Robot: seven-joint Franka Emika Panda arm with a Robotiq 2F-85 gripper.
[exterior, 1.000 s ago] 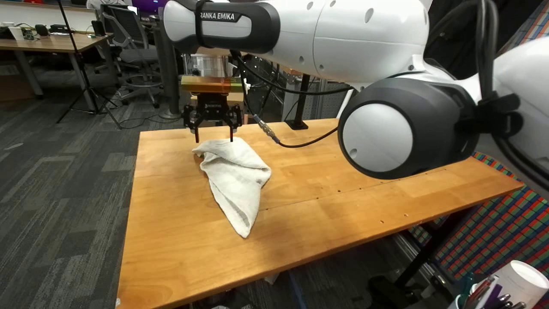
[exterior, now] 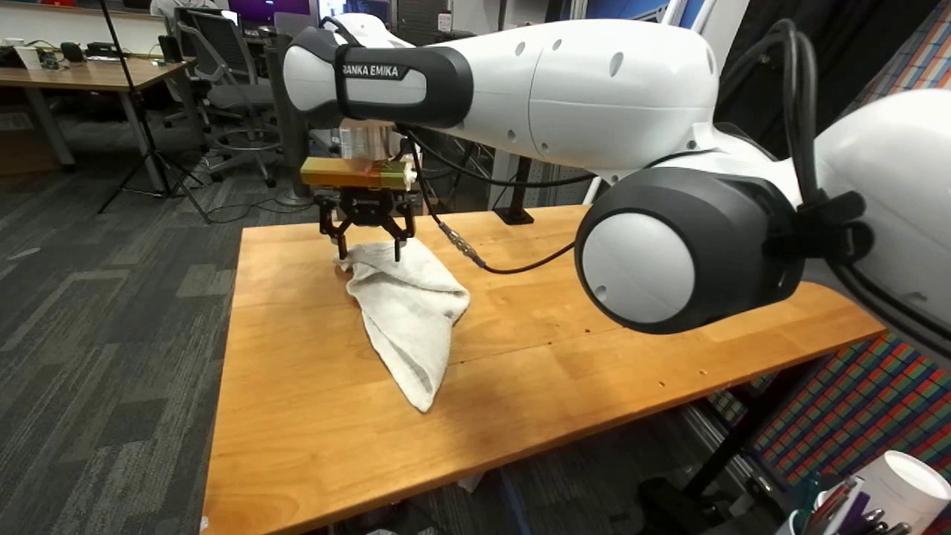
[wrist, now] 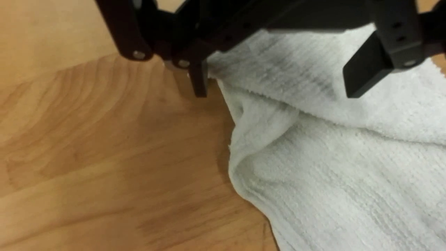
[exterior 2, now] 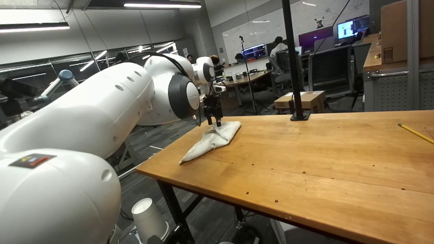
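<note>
A white towel (exterior: 410, 307) lies folded and rumpled on the wooden table, one pointed corner toward the front. Over its far end stands my gripper (exterior: 371, 254), pointing down with its fingers wide apart. In the wrist view, one finger (wrist: 199, 81) is above bare wood at the towel's left edge, the other (wrist: 368, 69) above the cloth. Part of the towel (wrist: 292, 75) spans the gap between them, not pinched. From the second exterior view, the fingertips are low over the far part of the towel (exterior 2: 215, 138); whether they touch it I cannot tell.
The table (exterior: 312, 428) is clear around the towel, with its left edge not far off. A black post (exterior 2: 299, 116) is fixed at the far edge, and a pencil (exterior 2: 415, 133) lies well away on the tabletop. A cable (exterior: 526, 267) hangs beside the arm.
My gripper has come down toward the far end of the towel and tilted slightly, its fingers staying open. The towel's far left corner looks slightly shifted; the rest lies as before.
</note>
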